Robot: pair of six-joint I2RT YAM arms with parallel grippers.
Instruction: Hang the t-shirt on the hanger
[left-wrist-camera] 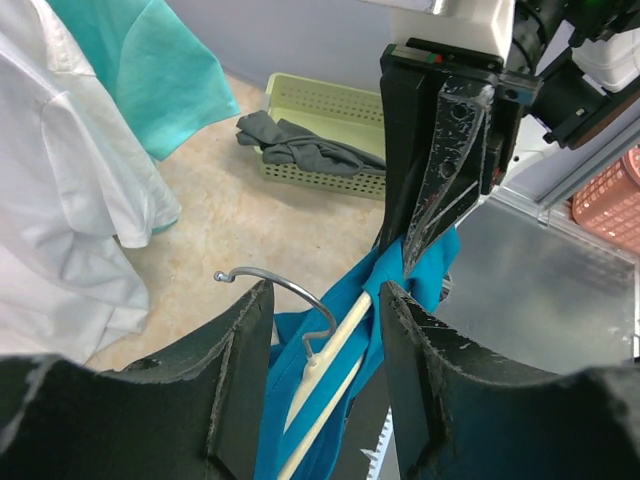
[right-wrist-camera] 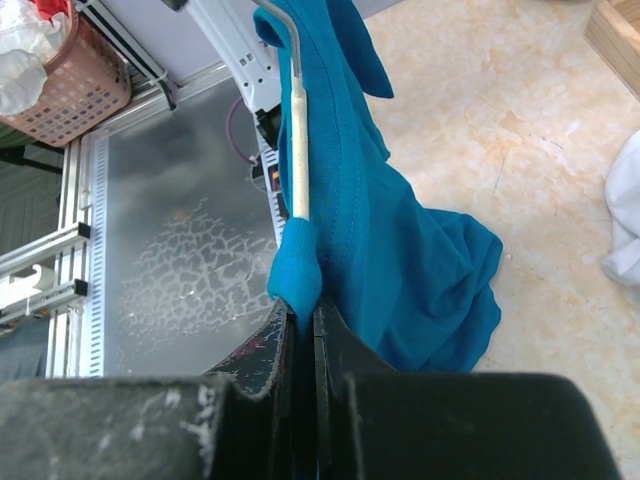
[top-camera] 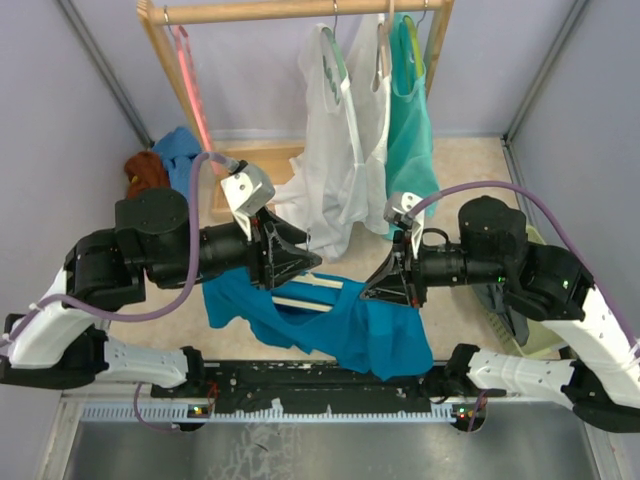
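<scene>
A blue t-shirt [top-camera: 375,335] hangs from my right gripper [top-camera: 375,292], which is shut on its cloth and the hanger end beneath. In the right wrist view, the blue shirt [right-wrist-camera: 390,260] covers the near end of the pale wooden hanger [right-wrist-camera: 299,160] right at the fingertips. The left wrist view shows the hanger's metal hook [left-wrist-camera: 285,285] rising between the parted fingers of my left gripper, seemingly clear of both. From above, my left gripper [top-camera: 300,258] stands part open beside the hook, over the shirt. The shirt's far side is partly hidden beneath it.
Behind, a wooden rack [top-camera: 270,14] carries white and teal garments [top-camera: 405,130] and a pink hanger [top-camera: 192,90]. A green basket [left-wrist-camera: 330,105] with grey cloth stands at the right. Bare floor [right-wrist-camera: 500,130] lies between shirt and rack.
</scene>
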